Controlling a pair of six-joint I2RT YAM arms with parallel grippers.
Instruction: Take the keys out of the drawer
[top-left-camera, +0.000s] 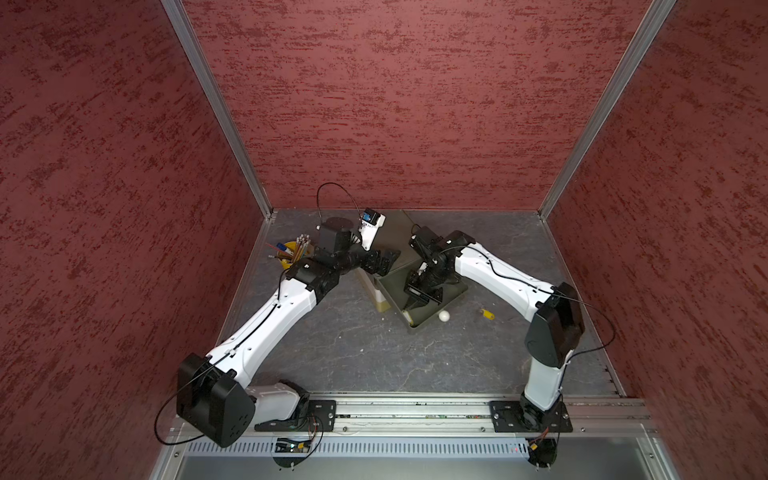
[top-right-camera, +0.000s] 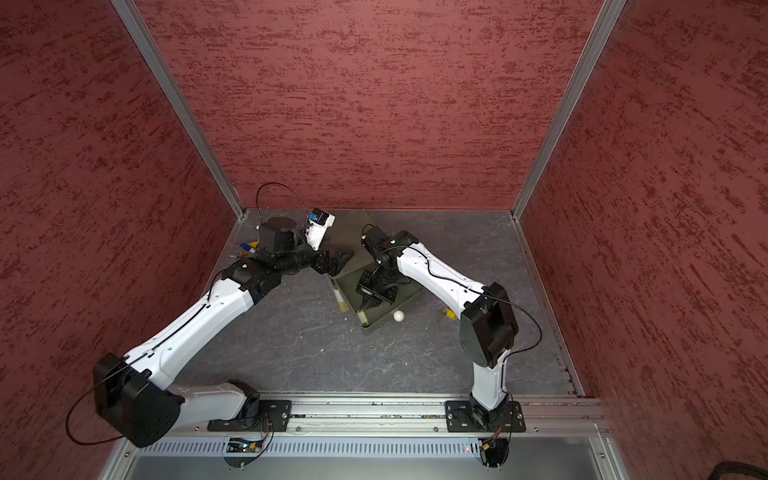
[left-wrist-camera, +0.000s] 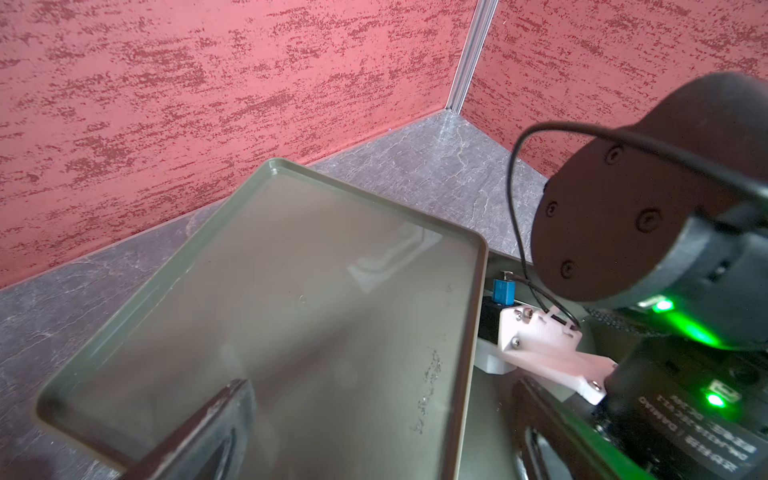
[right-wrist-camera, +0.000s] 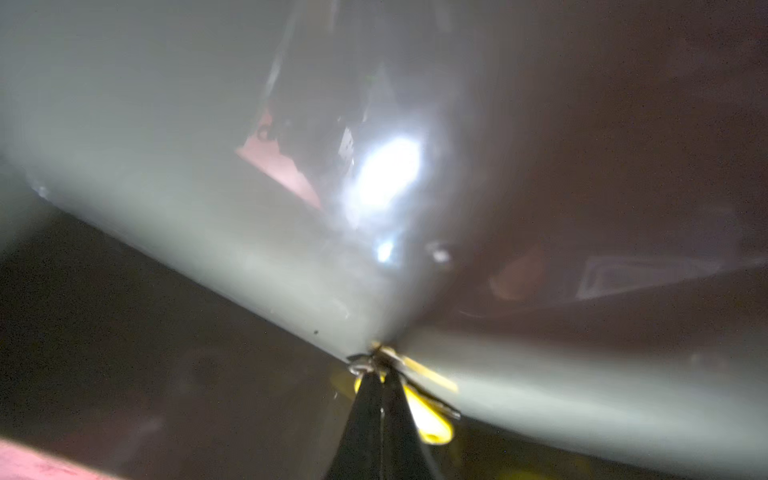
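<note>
In the right wrist view the keys (right-wrist-camera: 432, 425), with a yellow tag and a metal ring, lie in a corner of the dark drawer. My right gripper is shut on them, its fingertips together at the ring and the tag sticking out to the right. From above, the drawer (top-left-camera: 440, 308) is pulled out and that gripper (top-left-camera: 422, 297) reaches down inside it, hiding the keys. My left gripper stands open with nothing between its fingers, above the grey-green top of the drawer unit (left-wrist-camera: 336, 296).
A white ball (top-left-camera: 444, 317) lies against the drawer's front side, and a small yellow object (top-left-camera: 488, 314) is on the table to the right. A yellow pen cup (top-left-camera: 288, 254) stands behind the left arm. The front of the table is clear.
</note>
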